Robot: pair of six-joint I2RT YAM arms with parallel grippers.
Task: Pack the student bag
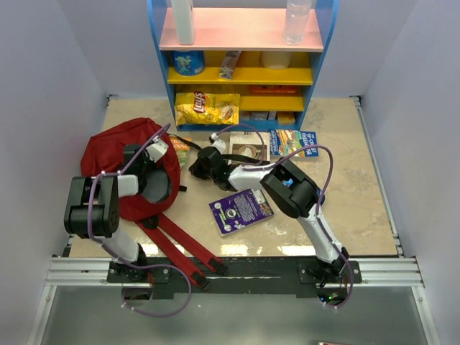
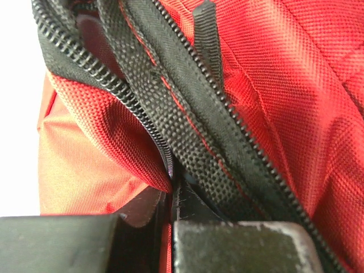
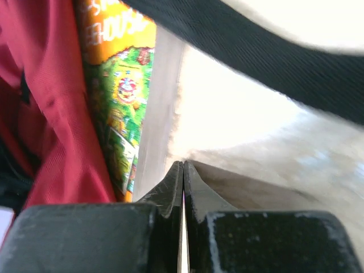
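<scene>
The red backpack (image 1: 115,147) lies on the left of the table, its mouth open. My left gripper is shut on the zippered edge of its fabric. A green and orange book (image 3: 128,108) lies flat, partly beneath the red side of the bag (image 3: 74,131); in the top view only a strip of the book (image 1: 180,147) shows. My right gripper is shut with nothing between its fingertips, just to the right of the book's pale edge.
A black strap (image 3: 256,51) crosses above the right gripper's tips. The purple book (image 1: 241,212) lies near the front, other books (image 1: 293,142) by the shelf. Red straps (image 1: 180,251) hang over the front edge. Table at far right is clear.
</scene>
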